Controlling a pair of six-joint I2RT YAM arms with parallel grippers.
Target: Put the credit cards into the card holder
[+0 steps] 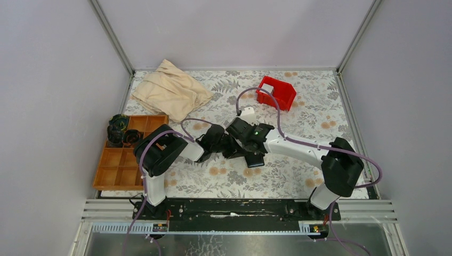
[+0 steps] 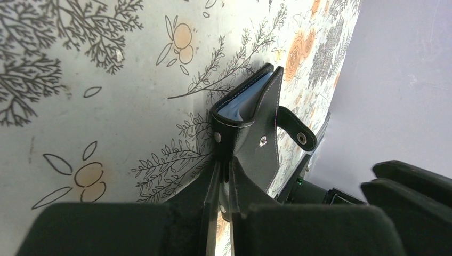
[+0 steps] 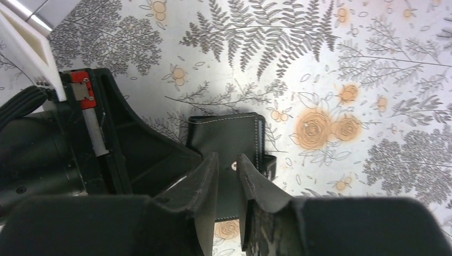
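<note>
A black card holder (image 1: 255, 160) lies on the patterned cloth, partly covered by both arms in the top view. In the left wrist view the holder (image 2: 255, 144) has its top edge slightly parted, with pale clear sleeves inside and the snap strap loose at its side. My left gripper is shut on the holder's spine edge. Above the holder's face (image 3: 221, 136), my right gripper is part open, with a narrow gap and nothing visible between its fingertips. No separate credit card can be made out.
At the back right stands a red bin (image 1: 285, 95) with a white item inside. A wooden compartment tray (image 1: 109, 170) is on the left, and a beige cloth (image 1: 170, 88) lies behind it. Bare tabletop shows right of the holder.
</note>
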